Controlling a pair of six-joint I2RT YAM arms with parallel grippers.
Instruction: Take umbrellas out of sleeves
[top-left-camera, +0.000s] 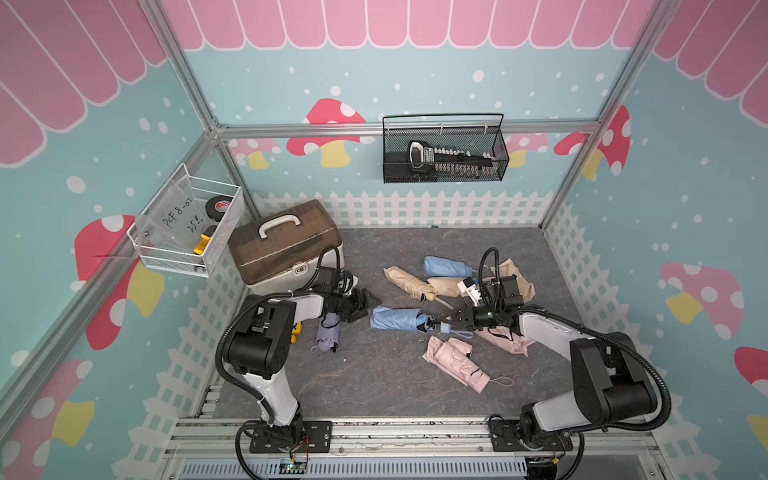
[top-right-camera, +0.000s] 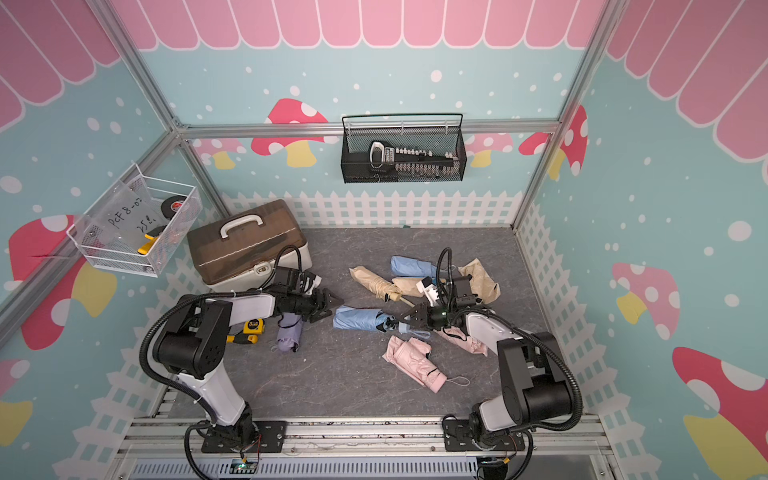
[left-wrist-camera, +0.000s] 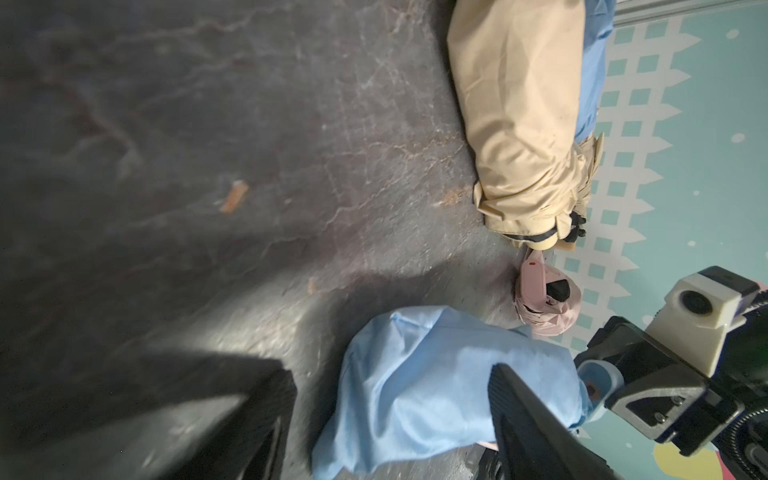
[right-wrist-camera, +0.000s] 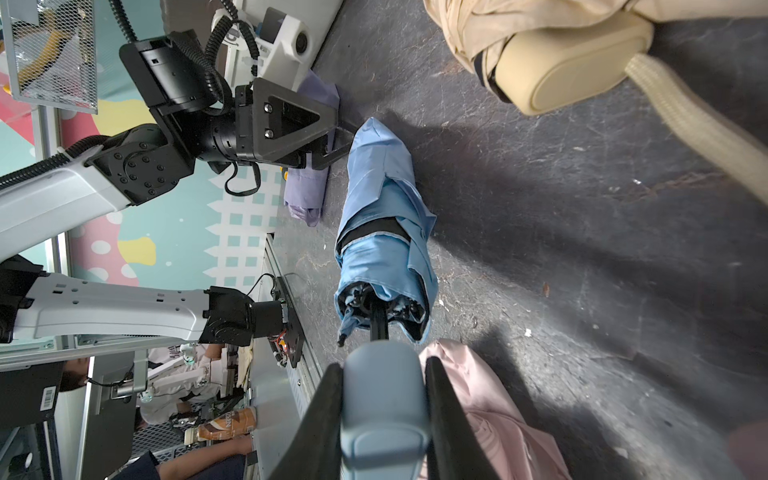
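A blue umbrella (top-left-camera: 397, 320) in its loose cloth sleeve lies lengthwise between my two grippers. My right gripper is shut on its pale blue handle (right-wrist-camera: 384, 392), and a short stretch of black shaft shows between handle and cloth. Just off the other end of the cloth, my left gripper is open, its fingers (left-wrist-camera: 268, 420) apart, with nothing held between them. Beyond those fingers the blue cloth (left-wrist-camera: 448, 376) shows. A purple umbrella (top-right-camera: 289, 332) lies beside the left arm, and a pink umbrella (top-left-camera: 456, 364) lies nearer the front.
Tan umbrella (top-left-camera: 409, 283) and another blue cloth piece (top-left-camera: 446, 267) lie behind. Tan cloth (top-left-camera: 518, 280) and pink cloth (top-left-camera: 512, 342) lie near the right arm. A brown-lidded toolbox (top-left-camera: 285, 244) stands back left. The floor in front of the purple umbrella is clear.
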